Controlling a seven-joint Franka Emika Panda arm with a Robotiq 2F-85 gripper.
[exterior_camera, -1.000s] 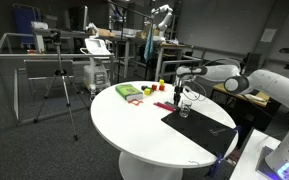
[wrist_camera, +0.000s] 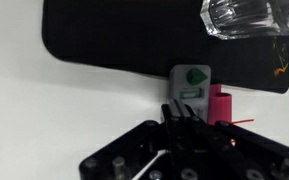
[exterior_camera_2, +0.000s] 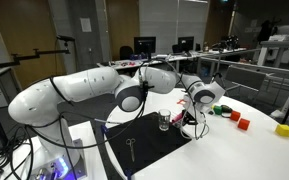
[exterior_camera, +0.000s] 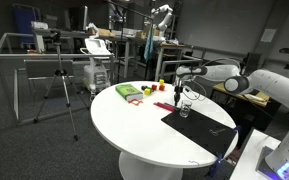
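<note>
My gripper is shut, and nothing shows between its fingertips. Just in front of the tips in the wrist view lies a small grey object [wrist_camera: 191, 83] with green parts on its top; whether the tips touch it I cannot tell. A red item [wrist_camera: 220, 104] lies close beside it. A clear glass [wrist_camera: 249, 16] stands on the black mat [wrist_camera: 114, 32]; the glass [exterior_camera: 185, 110] is close to the gripper in exterior view 1. From the other side, the same glass [exterior_camera_2: 164, 119] is seen near the mat's edge.
At the back of the white table [exterior_camera: 119, 127] lie a green box [exterior_camera: 128, 92] and several small coloured objects. Exterior view 2 shows a red block [exterior_camera_2: 244, 125] and a yellow block [exterior_camera_2: 283, 130]. The table's front left side is bare in exterior view 1.
</note>
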